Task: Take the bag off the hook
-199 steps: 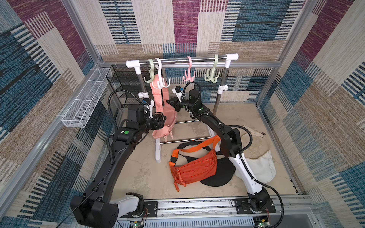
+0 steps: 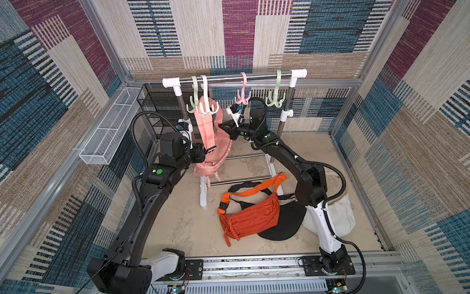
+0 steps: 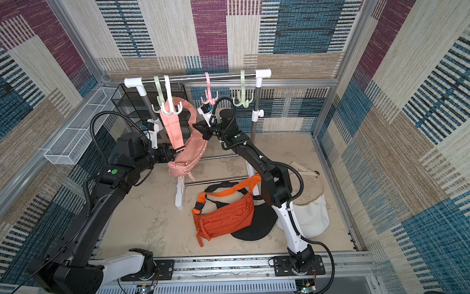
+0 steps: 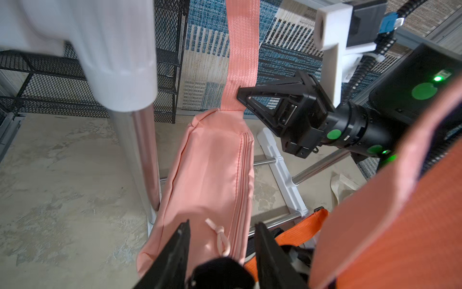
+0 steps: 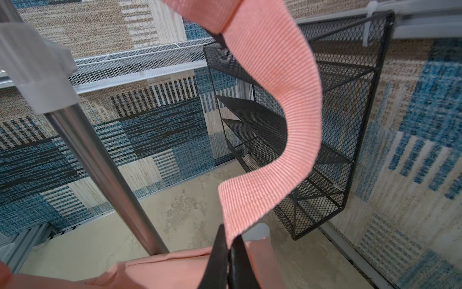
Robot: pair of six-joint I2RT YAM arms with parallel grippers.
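A pink bag (image 2: 215, 156) hangs at the left side of the rack. Its strap (image 3: 171, 127) runs up to the white hook (image 2: 206, 98); which prong bears it cannot be made out. My right gripper is shut on the strap's right side, pinching its edge just above the bag body. Beside the bag's left side is my left gripper, its fingers (image 4: 179, 250) apart. A black part shows low between them, but no strap is visibly clamped there. The black buckle (image 2: 211, 148) dangles close to the left gripper.
A green hook (image 2: 194, 93) hangs right beside the white one; a pink hook (image 2: 243, 90) and another green hook (image 2: 276, 90) are farther right. On the floor lie an orange bag (image 2: 252, 215), a black bag (image 2: 286, 225) and a white bag (image 2: 340, 215).
My right gripper has risen slightly and moved right with the strap, bowing it outward. The left gripper has drawn back to the left, and the bag's lower end has swung slightly left.
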